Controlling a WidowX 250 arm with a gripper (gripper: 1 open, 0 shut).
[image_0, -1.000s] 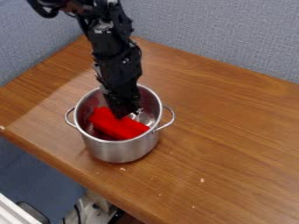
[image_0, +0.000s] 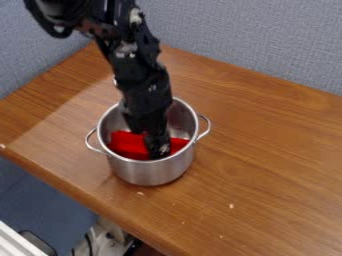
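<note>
A steel pot (image_0: 147, 171) with two loop handles stands near the left front edge of the wooden table. Inside it lies a red object (image_0: 128, 145), partly hidden by my black gripper (image_0: 152, 145), which reaches down into the pot from above. The fingertips are low over or beside the red object; whether they touch it, and how they stand, is hard to see.
The table (image_0: 267, 180) is clear to the right of and behind the pot. Grey padded walls line the back and left. Below the front left edge are a white edge and dark cables.
My gripper has moved down deeper into the pot, now covering the middle of the red object. The pot shifted slightly to the right earlier.
</note>
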